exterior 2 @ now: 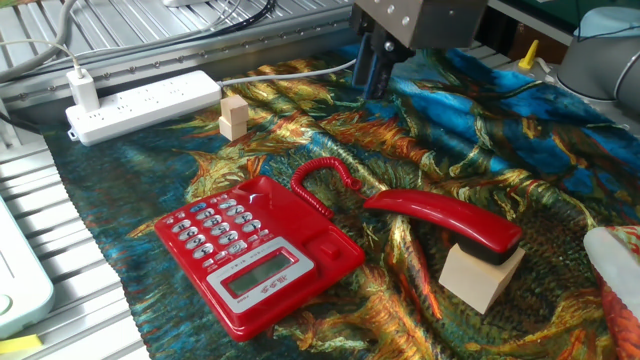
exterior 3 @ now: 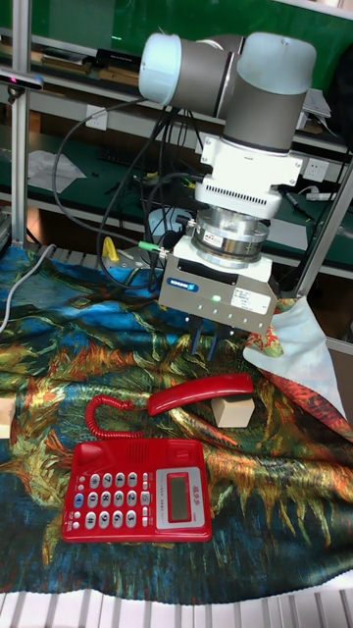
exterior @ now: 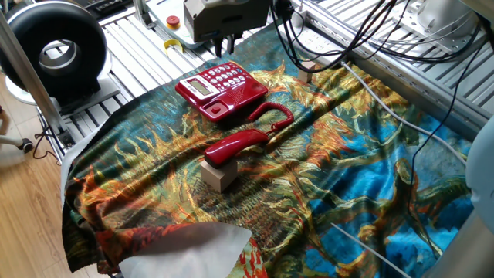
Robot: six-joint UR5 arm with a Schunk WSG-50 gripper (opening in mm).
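A red telephone base [exterior 2: 262, 255] with a keypad and small display lies on the patterned cloth. Its red handset [exterior 2: 445, 217] is off the base, with one end propped on a pale wooden block [exterior 2: 480, 277] and the other toward the coiled cord [exterior 2: 322, 180]. My gripper [exterior 3: 204, 343] hangs above the cloth, fingers pointing down, clear of both phone parts. A narrow gap shows between its fingers, with nothing visible inside. From exterior view 1 the gripper [exterior: 225, 46] appears past the keypad end of the base.
Small wooden blocks [exterior 2: 233, 117] are stacked near a white power strip [exterior 2: 145, 107]. Dark cables [exterior: 340, 46] hang by the arm. The cloth [exterior: 154, 154] is wrinkled, with open room around the handset.
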